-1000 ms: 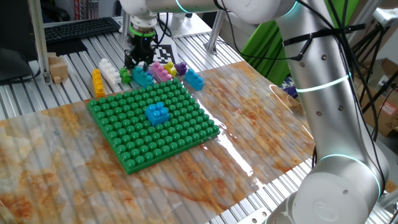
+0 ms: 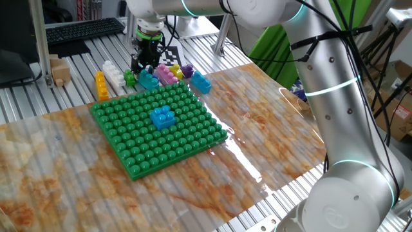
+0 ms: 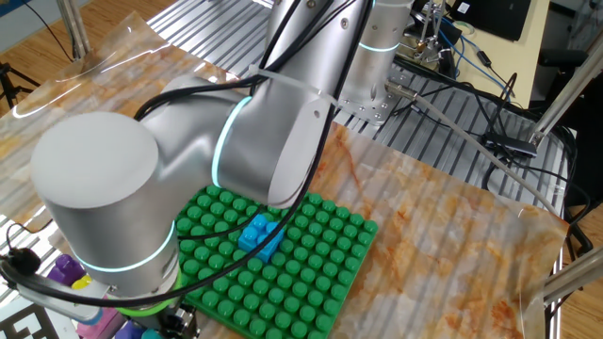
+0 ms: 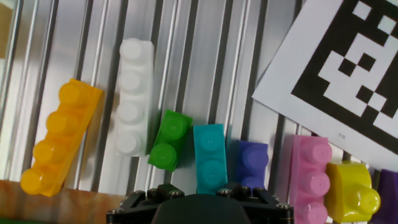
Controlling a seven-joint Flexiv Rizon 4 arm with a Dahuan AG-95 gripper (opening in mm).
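Observation:
My gripper [image 2: 145, 68] hangs low over the row of loose bricks, its dark fingers apart at the teal brick [image 2: 149, 80]. Nothing shows held between them. In the wrist view the teal brick [image 4: 210, 155] lies straight ahead of the gripper, its lower end hidden. To its left are a green brick [image 4: 170, 140], a white brick [image 4: 134, 96] and an orange brick [image 4: 62, 138]; to its right, a violet-blue brick [image 4: 252, 163], a pink brick [image 4: 311, 177] and a yellow brick [image 4: 351, 191]. A blue brick [image 2: 163, 117] sits near the middle of the green baseplate [image 2: 133, 169].
A printed marker sheet [image 4: 280, 93] lies beyond the bricks. A cardboard block [image 2: 60, 69] stands left of the row, near a metal post [image 2: 40, 38]. The marbled sheet [image 2: 64, 187] around the baseplate is bare in front.
The gripper has shifted slightly to the right and a touch lower over the brick row. The bricks and the baseplate have not moved.

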